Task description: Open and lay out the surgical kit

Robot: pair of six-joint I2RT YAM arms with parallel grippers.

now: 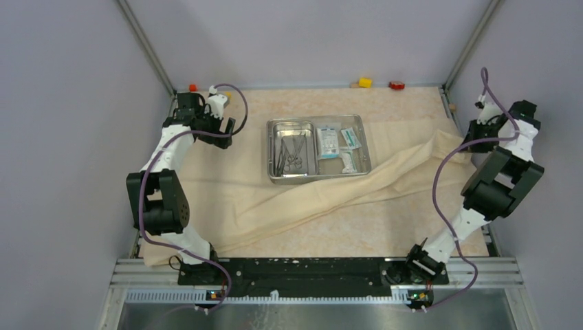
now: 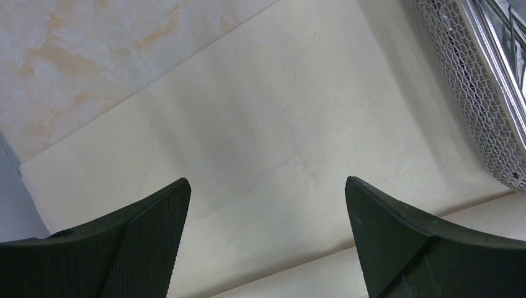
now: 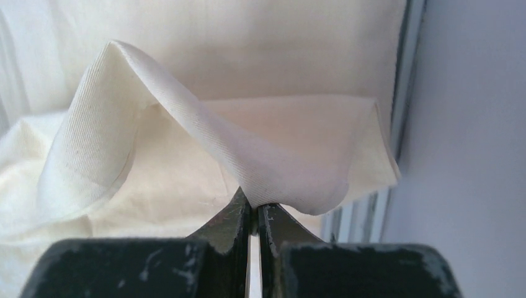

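Note:
A cream cloth (image 1: 254, 214) spreads across the table, its front part bunched in long folds. My right gripper is shut on a fold of the cloth (image 3: 273, 164), which rises from the table to the fingers by the right wall. A metal tray (image 1: 291, 180) rests on the cloth at the middle, with scissors-like instruments (image 1: 294, 152) in its left inner dish and white-and-blue packets (image 1: 328, 143) on its right. To the left of the tray, my left gripper hangs open above flat cloth, nothing between its fingers.
Bare marble table (image 1: 385, 230) shows at front right. Yellow (image 1: 365, 82) and red (image 1: 397, 85) objects sit at the back edge. A grey wall (image 3: 477, 155) stands close to the right gripper.

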